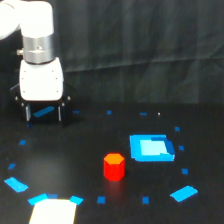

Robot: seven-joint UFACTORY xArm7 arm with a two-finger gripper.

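Note:
My white gripper (43,119) hangs at the upper left over the dark table. Its two fingers stand apart, and only table and a blue mark show between them. A red hexagonal block (114,168) stands on the table near the middle front, well to the right of the gripper and nearer the camera. Farther back on the right is a blue tray-like piece (166,155) with a white patch in its middle. At the bottom edge lies a pale square (53,212), partly cut off by the frame.
Flat blue strips lie about, one at the left front (16,185) and another at the right front (184,193). Small blue squares dot the table. A dark curtain (140,50) closes off the back. Between the gripper and the red block the table is free of upright objects.

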